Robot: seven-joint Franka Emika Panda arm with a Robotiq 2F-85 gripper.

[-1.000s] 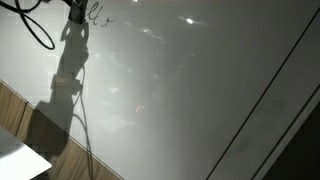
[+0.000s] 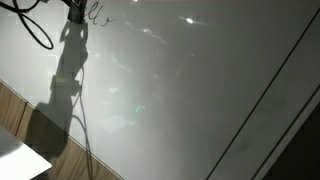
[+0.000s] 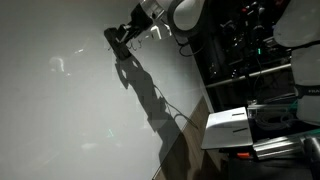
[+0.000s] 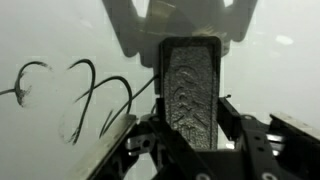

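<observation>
A dark block that looks like an eraser (image 4: 190, 88) is between the fingers of my gripper, which is shut on it. Behind it is a whiteboard (image 2: 180, 80); whether the block touches the surface I cannot tell. Black marker strokes (image 4: 100, 95) show left of the block in the wrist view. In exterior view 1 the handwriting (image 2: 98, 15) sits just right of the gripper (image 2: 76, 12), at the top edge. From the other side, the dark block (image 3: 117, 42) shows close to the board at the arm's end.
A white box-like surface (image 3: 227, 128) stands low beside the board, with cluttered equipment (image 3: 245, 55) behind it. Wood panelling (image 2: 75, 160) runs along the board's lower edge. A black cable (image 2: 35, 30) loops near the arm. Most of the board is bare.
The gripper and the handwriting look almost the same throughout. A small coloured glint on the board has turned from reddish to green.
</observation>
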